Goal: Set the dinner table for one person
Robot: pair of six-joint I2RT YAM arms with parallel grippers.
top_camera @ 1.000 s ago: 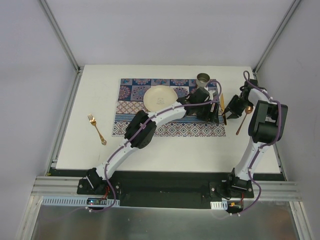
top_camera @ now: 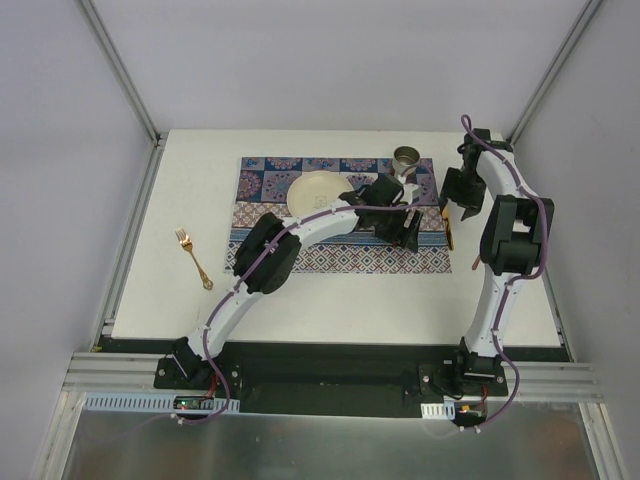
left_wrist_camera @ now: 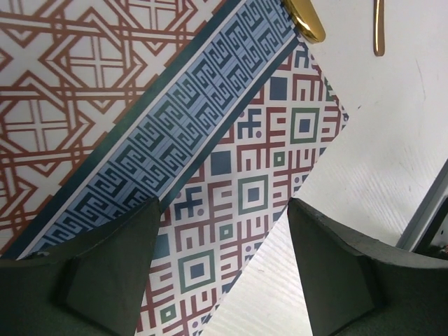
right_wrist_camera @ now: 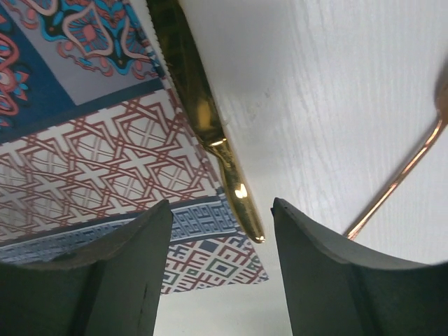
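Note:
A cream plate (top_camera: 310, 189) and a metal cup (top_camera: 405, 155) are on the patterned placemat (top_camera: 260, 260) or at its back edge. A gold knife (right_wrist_camera: 192, 91) lies along the mat's right edge, with a spoon (right_wrist_camera: 409, 164) to its right on the white table. A gold fork (top_camera: 196, 260) lies left of the mat. My left gripper (top_camera: 405, 230) hangs over the mat's right part, fingers apart with only mat showing between them. My right gripper (top_camera: 463, 200) stands open above the knife, holding nothing.
The table's front strip and left side are clear apart from the fork. Both arms reach close together at the right of the mat.
My left gripper has drawn slightly left and toward the front, away from the knife. My right arm has shifted left and upward from over the spoon's side.

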